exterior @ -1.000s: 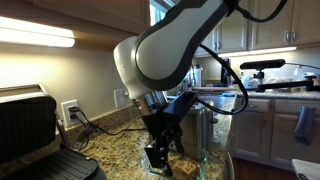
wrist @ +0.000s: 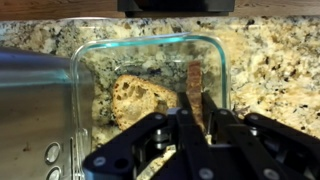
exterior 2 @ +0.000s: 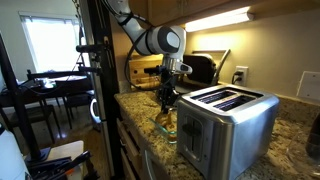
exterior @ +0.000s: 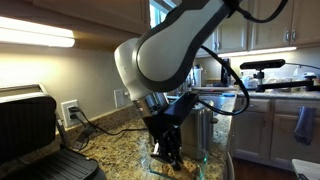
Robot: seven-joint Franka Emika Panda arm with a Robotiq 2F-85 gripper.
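Observation:
In the wrist view, a clear glass dish lies below my gripper. One brown bread slice rests flat inside the dish. A second bread slice stands nearly edge-on between my fingers, and the gripper is shut on it. Its lower part is hidden by the fingers. Exterior view 2 has the gripper low over the dish, bread showing beneath. Whether the held slice touches the dish floor, I cannot tell.
A silver toaster with slots on top stands close beside the dish. Behind my arm is a black ribbed appliance on the granite counter. The counter's front edge runs close to the dish.
The gripper's fingers have shifted slightly and sit at a different angle over the dish. Less of the bread shows beneath them in exterior view 1 than a second ago.

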